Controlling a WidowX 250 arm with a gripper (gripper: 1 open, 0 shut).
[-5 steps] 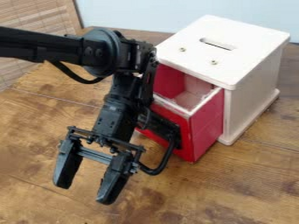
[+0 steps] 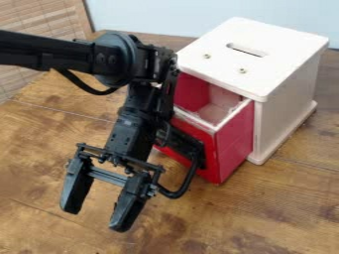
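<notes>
A pale wooden box (image 2: 279, 124) with a slot and two screws on top stands at the right. Its red drawer (image 2: 228, 149) is pulled partly out, its pale-rimmed inside visible at the top and part of its front hidden behind the black arm. My gripper (image 2: 98, 200) hangs in front of the drawer, lower left, pointing down and toward the viewer, its two fingers spread open with only tabletop seen between them.
The wooden table (image 2: 252, 223) is otherwise clear in the foreground and at the right. A bamboo mat or screen (image 2: 38, 22) is at the back left, with a white wall behind the box.
</notes>
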